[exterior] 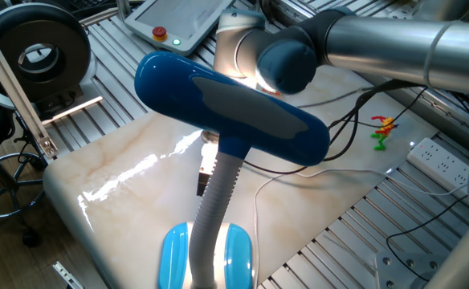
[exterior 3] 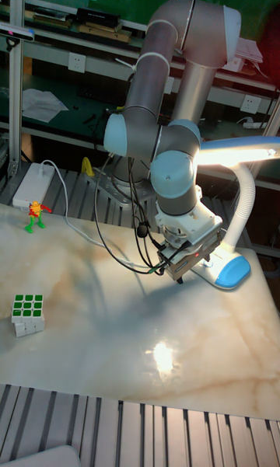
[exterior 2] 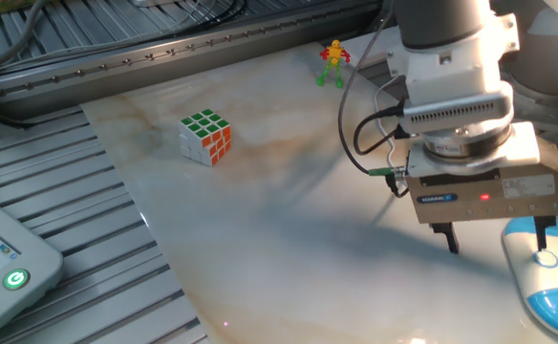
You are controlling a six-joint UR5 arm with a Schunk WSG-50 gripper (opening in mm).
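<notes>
My gripper (exterior 2: 497,245) is open, its two dark fingers spread wide with nothing visible between them. In exterior view 2 it hangs at the right, one finger appearing over the round button of the blue and white lamp base (exterior 2: 556,308) and the other over the table; whether it touches cannot be told. Exterior view 1 shows the blue lamp head (exterior: 218,104) and its grey neck hiding most of the gripper. A Rubik's cube (exterior 2: 205,138), green on top with white and orange sides, rests on the table. Farther back stands a small yellow, red and green figure (exterior 2: 334,63).
A white power strip (exterior: 441,165) lies by the table's edge, and a white cable (exterior 3: 71,208) crosses the marble-patterned tabletop (exterior 3: 99,343). Black cables (exterior 2: 355,129) loop beside the wrist. The middle of the table is clear. A control tablet (exterior 2: 7,263) lies off the tabletop.
</notes>
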